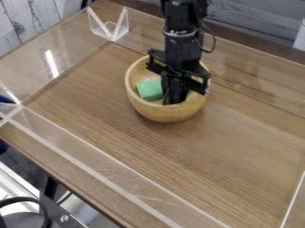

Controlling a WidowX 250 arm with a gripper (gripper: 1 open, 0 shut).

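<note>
My black gripper (174, 85) reaches down from the top centre into a round wooden bowl (156, 109) on the table. A green object (149, 89) lies in the bowl at the left of the gripper. The fingertips are dark and partly hidden inside the bowl; the gripper looks shut, and I cannot make out anything held between the fingers.
The wooden table (119, 165) is mostly clear in front, to the left and to the right. Clear plastic pieces stand at the top left and left. A black cable (36, 207) lies at the lower left corner.
</note>
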